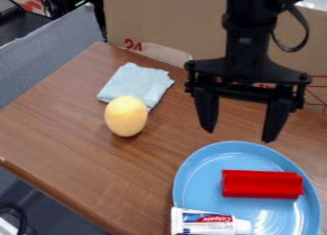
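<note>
My black gripper (240, 118) hangs open over the table at the upper right, above and behind a blue plate (205, 191), with nothing between its fingers. On the plate lie a long red block with a channel along it and, at its front edge, a white Colgate toothpaste tube (208, 223). A pale yellow egg-shaped object (126, 116) sits left of centre, just in front of a folded light blue cloth (133, 83).
A cardboard box (156, 19) stands along the back behind the wooden table (83, 172). The table's left edge borders a grey surface (45, 74). The table's front left is clear.
</note>
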